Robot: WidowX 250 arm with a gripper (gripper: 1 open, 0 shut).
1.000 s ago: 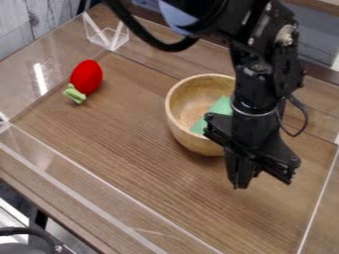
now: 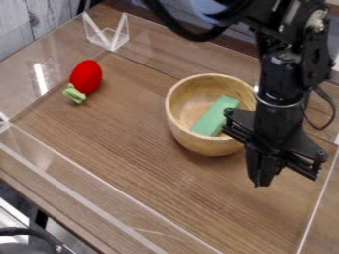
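Note:
My black gripper (image 2: 263, 159) hangs at the right of the view, pointing down, just right of a tan bowl (image 2: 180, 91) holding a green block (image 2: 212, 117). Whether the fingers are open or shut is unclear; nothing clearly shows between them.
A red object (image 2: 86, 74) with a pale green piece (image 2: 75, 94) lies at the left. A clear plastic stand (image 2: 103, 30) stands at the upper left. The front of the wooden table (image 2: 119, 189) is clear.
My gripper has shifted right, away from the bowl's middle, so more of the green block now shows.

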